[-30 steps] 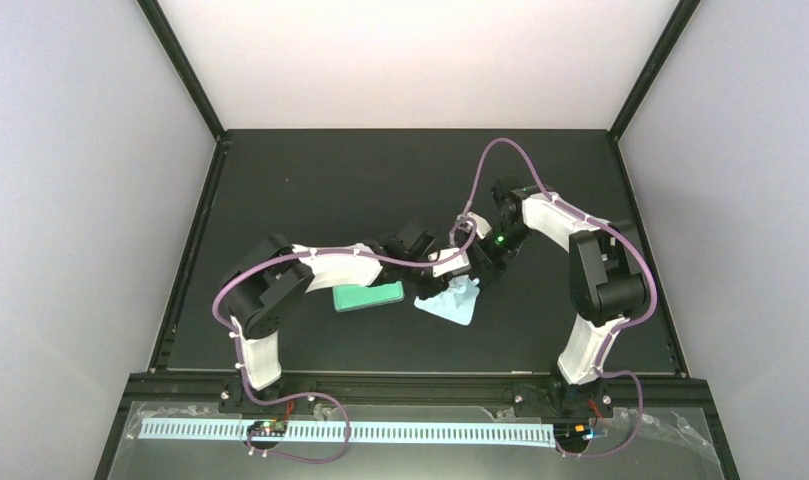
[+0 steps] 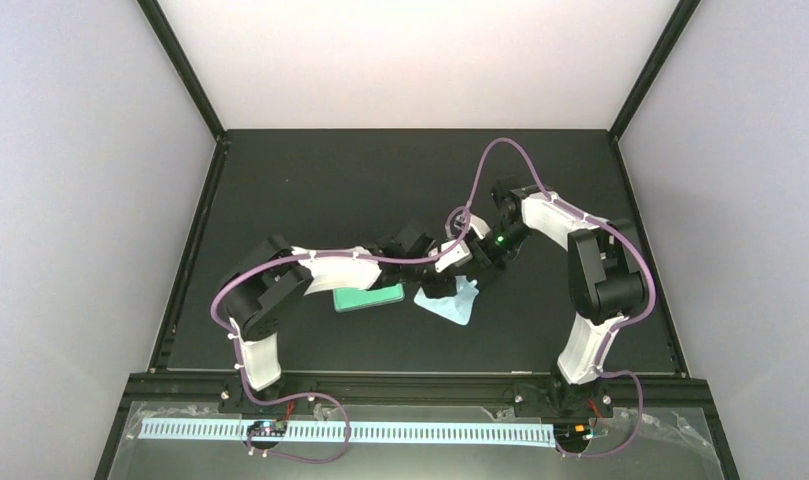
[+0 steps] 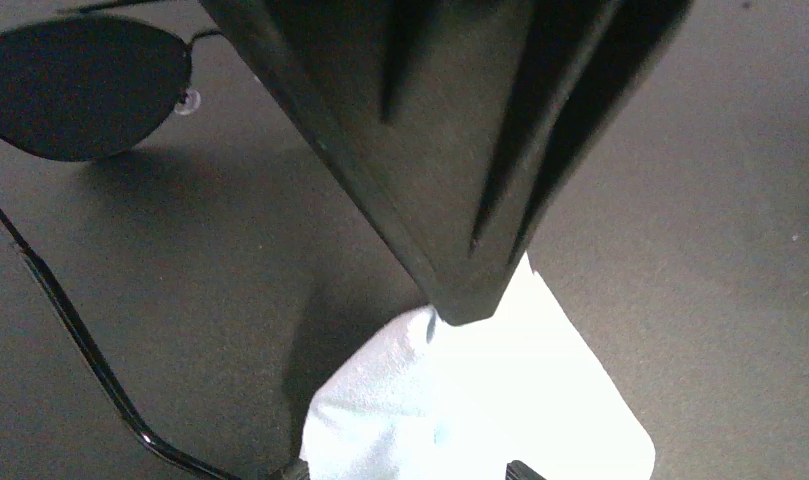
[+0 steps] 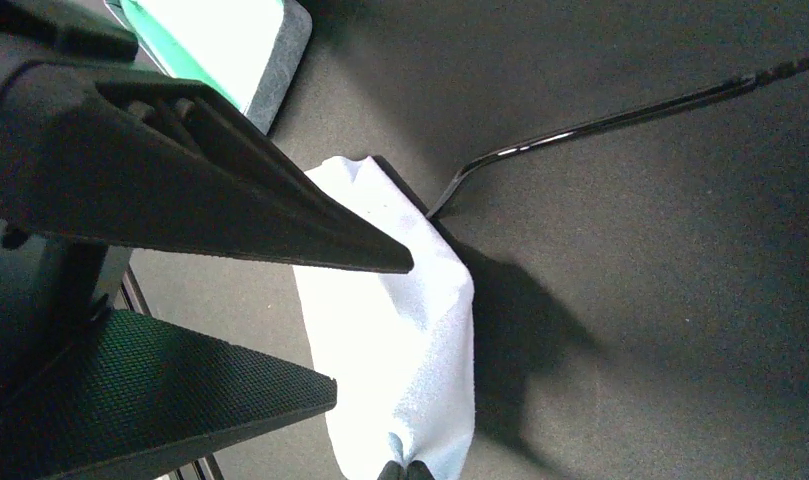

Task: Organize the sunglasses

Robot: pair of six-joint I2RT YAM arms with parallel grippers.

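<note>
The pale blue cloth lies bunched in the middle front of the mat. My left gripper is open over it, its tips at the bottom of the left wrist view. My right gripper is shut at a wrinkle of the cloth; whether fabric is between its tips is hard to tell. Dark sunglasses show at the upper left of the left wrist view, a thin black temple reaching toward the cloth; in the top view the arms hide them.
A green case lies left of the cloth, partly under the left arm. Both arms meet closely over the middle. The back and sides of the dark mat are clear.
The left arm's end and its cable have shifted slightly over the last second. The right arm and the cloth look almost unchanged in the top view.
</note>
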